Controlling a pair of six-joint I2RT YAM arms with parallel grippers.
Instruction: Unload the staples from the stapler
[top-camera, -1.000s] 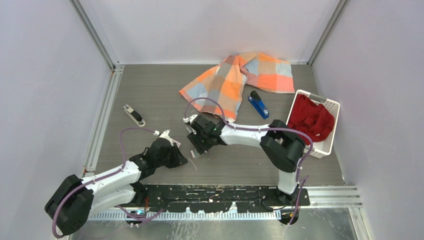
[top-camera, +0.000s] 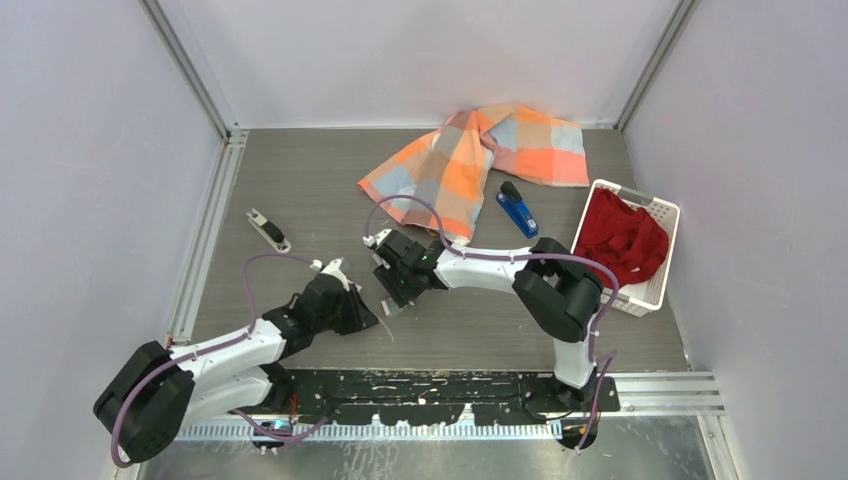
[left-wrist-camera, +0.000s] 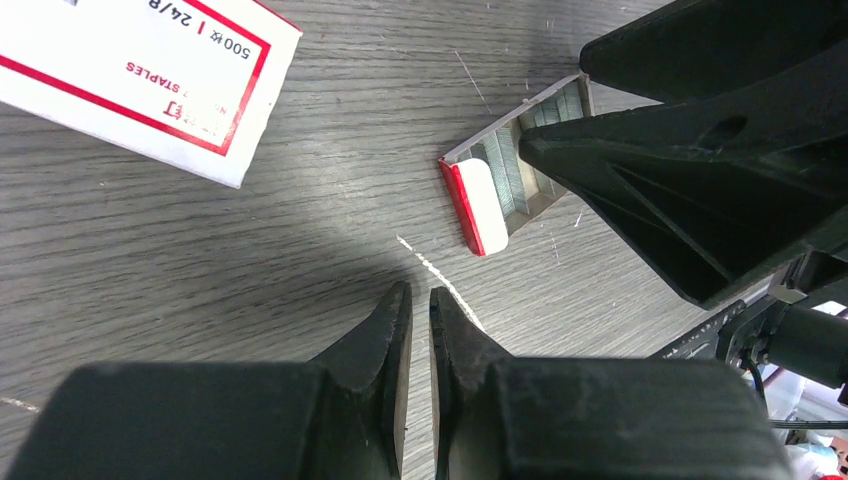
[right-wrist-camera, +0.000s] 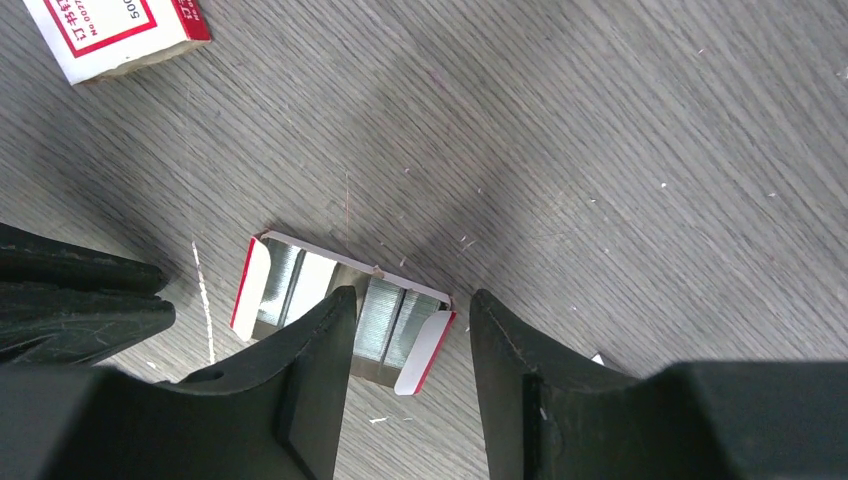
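Observation:
An opened box holding strips of staples (right-wrist-camera: 383, 325) lies on the table, its end flaps white with red. My right gripper is open over it, one finger across the strips, the other just beyond the right end. My left gripper is low beside it, fingertips nearly together; whatever may be between them cannot be made out. A closed staples box (left-wrist-camera: 140, 70) lies nearby. A white stapler (top-camera: 268, 230) lies at the left of the table and a blue stapler (top-camera: 516, 210) behind the right arm.
A checked cloth (top-camera: 450, 170) lies at the back. A white basket (top-camera: 650, 290) with red cloth stands at the right. The back left of the table is clear.
Both arms have shifted very slightly; the objects lie as before.

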